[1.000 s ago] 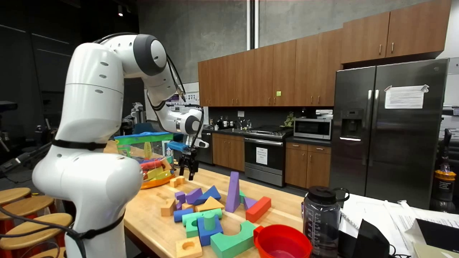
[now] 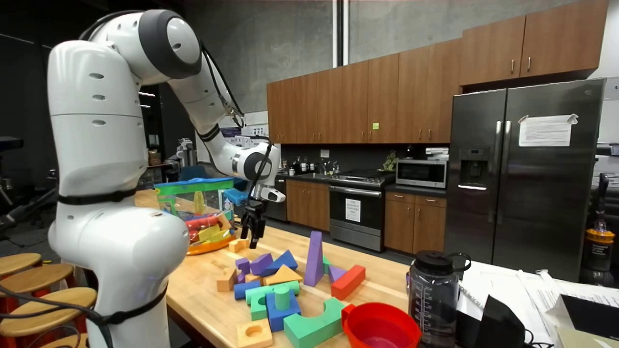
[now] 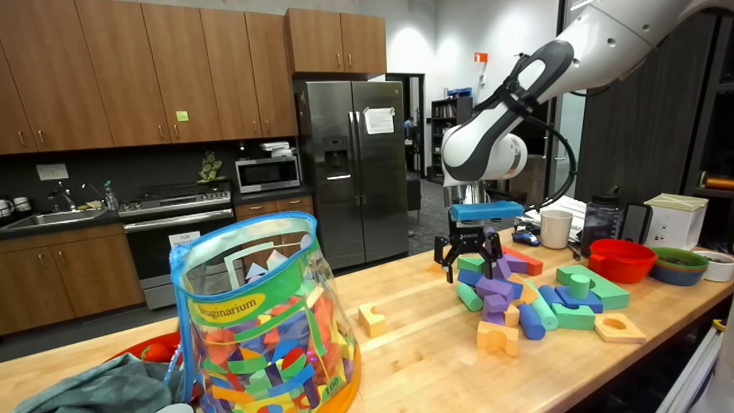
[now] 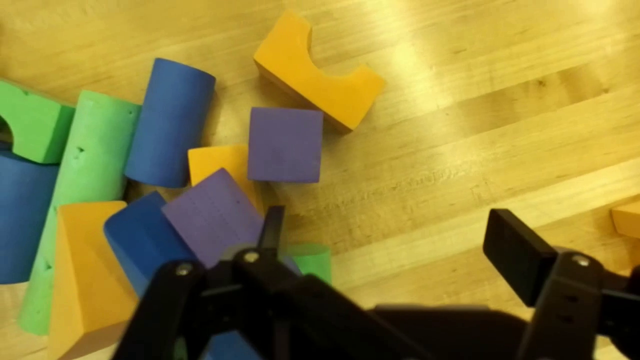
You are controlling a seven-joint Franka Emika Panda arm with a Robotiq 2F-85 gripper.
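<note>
My gripper stands open above the table, and mostly bare wood shows between its fingers, with the edge of a green block just inside the left one. Near its left finger (image 4: 273, 225) in the wrist view lies a heap of toy blocks: a tilted purple block (image 4: 213, 216), a purple cube (image 4: 285, 145), a blue cylinder (image 4: 169, 123) and a long green cylinder (image 4: 84, 180). A yellow arch block (image 4: 318, 72) rests beyond the purple cube. In the second exterior view, the gripper (image 3: 469, 271) is over the far left side of the heap. A lone yellow notched block (image 3: 372, 320) sits apart from it.
A clear zip bag of blocks (image 3: 241, 306) stands on the table's left in the second exterior view. A red cup (image 2: 380, 327) and a dark bottle (image 2: 433, 298) are at the near right in the first. Bare tabletop (image 3: 420, 344) lies between bag and heap.
The arm's upper links have swung back to the left in the first exterior view.
</note>
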